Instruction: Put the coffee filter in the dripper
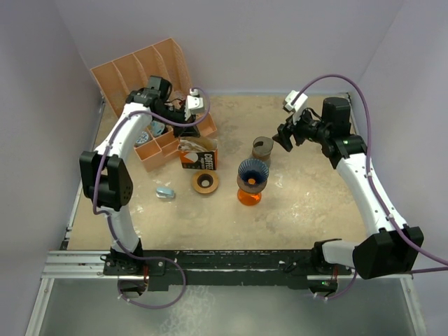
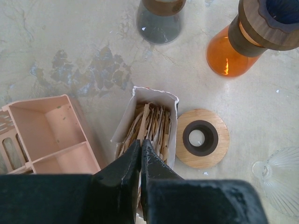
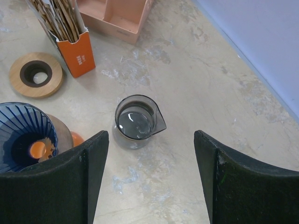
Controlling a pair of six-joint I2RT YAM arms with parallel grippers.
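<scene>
The coffee filters (image 2: 152, 123) stand packed on edge in an open-topped coffee box (image 1: 199, 160). Over this box my left gripper is shut, its tips by one tan filter edge that sticks up; whether thin paper lies between them cannot be made out. The dripper (image 1: 253, 170), a blue ribbed cone, sits upright on an orange glass server (image 1: 249, 197); its inside (image 3: 23, 140) shows no filter in the right wrist view. My right gripper (image 1: 285, 136) hangs open beyond the dripper, its fingers (image 3: 88, 163) wide apart and empty.
A grey glass jug (image 3: 135, 122) stands behind the dripper. Close to the box are a pink compartment organizer (image 1: 155, 155) and a round wooden stand (image 1: 205, 182). A clear ribbed glass piece (image 1: 165, 192) lies at front left. The table's right side is free.
</scene>
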